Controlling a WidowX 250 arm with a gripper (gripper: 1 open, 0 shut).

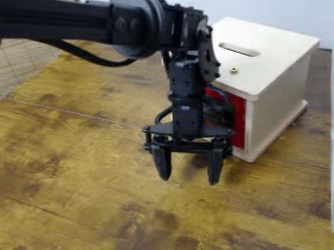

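My black gripper (188, 168) points down in the middle of the camera view, its two fingers apart with only bare table seen between them. It is in front of a pale wooden box (274, 88) with a slot in its top, a small knob, and a red front (237, 117) largely hidden behind the arm. Whether the fingertips touch the table is unclear.
The wooden table (78, 186) is clear on the left and in the foreground. A woven pale surface (20, 63) lies at the far left, and a white wall stands behind the box.
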